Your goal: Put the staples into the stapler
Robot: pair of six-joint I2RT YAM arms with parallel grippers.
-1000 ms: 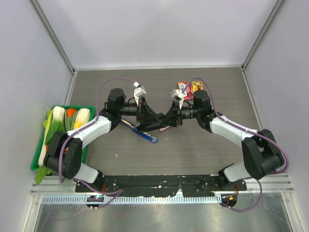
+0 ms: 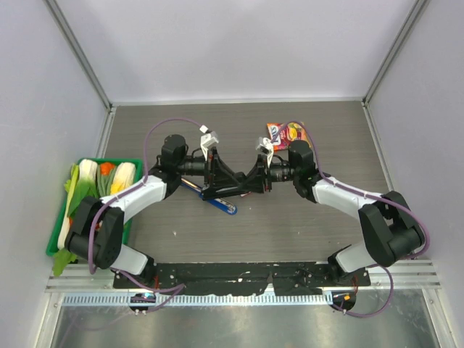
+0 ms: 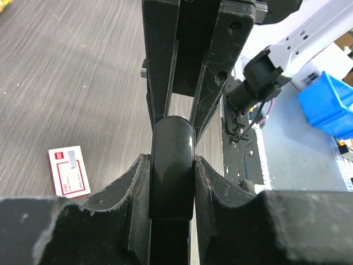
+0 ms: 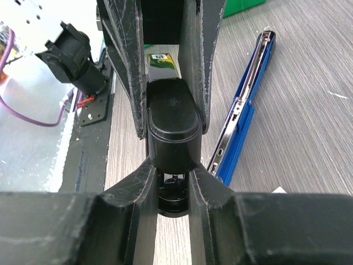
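Note:
Both grippers meet in mid-air over the table's middle around a glossy black part [image 3: 172, 165]. In the left wrist view my left gripper has its fingers at either side of it, the right gripper's fingers rising behind. In the right wrist view my right gripper is shut on the black part [image 4: 173, 121]. Below lies a blue stapler body [image 4: 237, 141] with a metal channel on top. A small white box with red print [image 3: 68, 171], likely staples, lies on the table.
A green tray of vegetables [image 2: 56, 239] stands at the left. An orange-red snack bag [image 2: 286, 130] lies at the back right. The table [image 2: 246, 235] is clear in front. A blue crate [image 3: 325, 105] shows outside the work area in the left wrist view.
Both grippers have shifted only slightly around the middle, still meeting at the black part. The stapler body below appears unmoved.

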